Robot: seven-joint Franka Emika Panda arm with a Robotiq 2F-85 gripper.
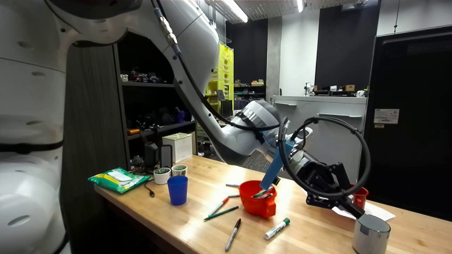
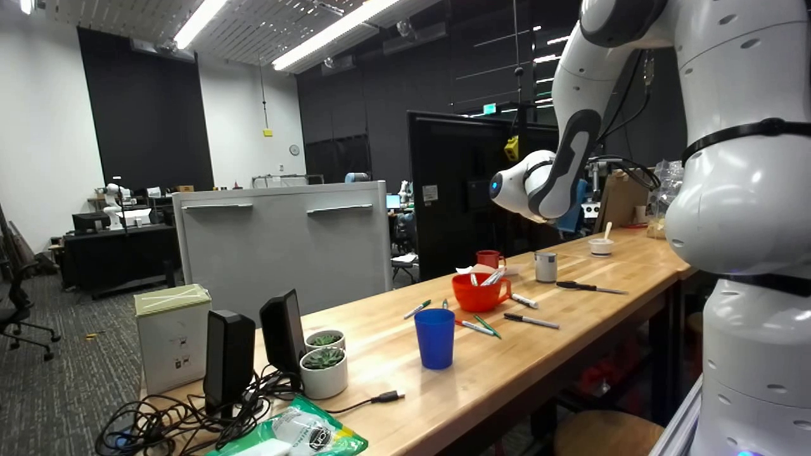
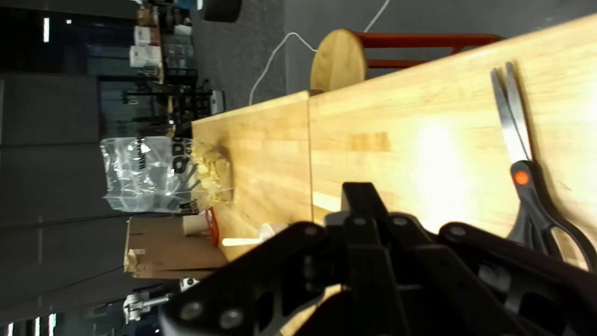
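Note:
My gripper (image 1: 359, 209) points down to the right in exterior view 1, its fingers together at the upper rim of the silver mug (image 1: 372, 237) as seen from there. Whether they touch it cannot be told. In the wrist view the black gripper is shut, and nothing shows between its fingers. Black-handled scissors (image 3: 523, 173) lie on the table to its right. An orange-red cup (image 1: 254, 204) holds several markers. Behind my gripper, a dark red mug (image 1: 360, 198) is partly hidden. The arm hides my gripper in exterior view 2.
Loose pens and markers, including a green-capped marker (image 1: 277, 228), lie around the orange-red cup. A blue cup (image 1: 177, 190) stands to the left. A small white bowl (image 2: 600, 247) and a clear bag (image 3: 168, 174) are at the table's far end. Bare wood surrounds the scissors.

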